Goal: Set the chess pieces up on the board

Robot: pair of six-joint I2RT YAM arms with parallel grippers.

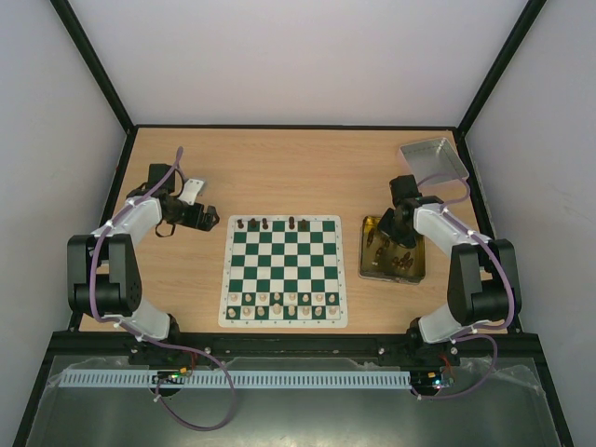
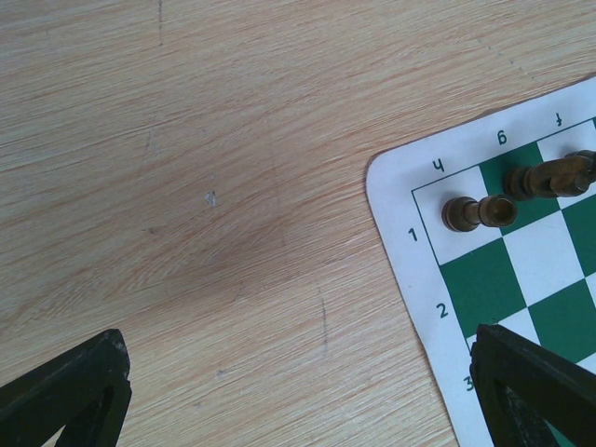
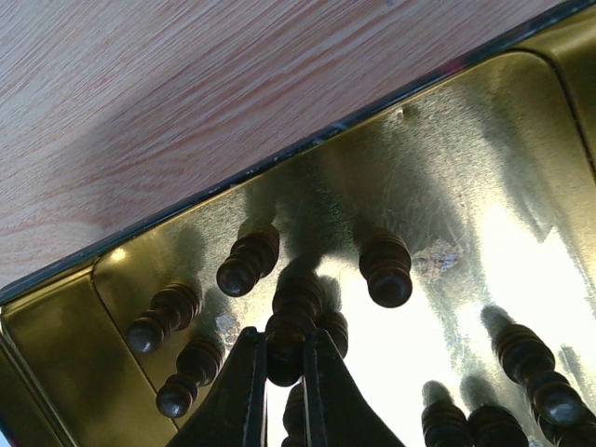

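In the top view the green and white chessboard [image 1: 345, 270] lies mid-table, light pieces filling its two near rows and a few dark pieces [image 1: 264, 223] on its far row. A brass tray [image 1: 370, 274] to its right holds the loose dark pieces. There my right gripper is shut on a dark pawn [image 3: 293, 317], its round head between the fingertips. The lower tip of this pawn is close above the tray floor; contact is unclear. Left of the board, my left gripper stands open and empty above bare wood.
Other dark pieces stand close around the held pawn, among them one piece [image 3: 386, 270] to its right and another [image 3: 249, 261] to its left. An empty clear tray [image 1: 434, 158] sits at the back right. Bare table stretches behind the board.
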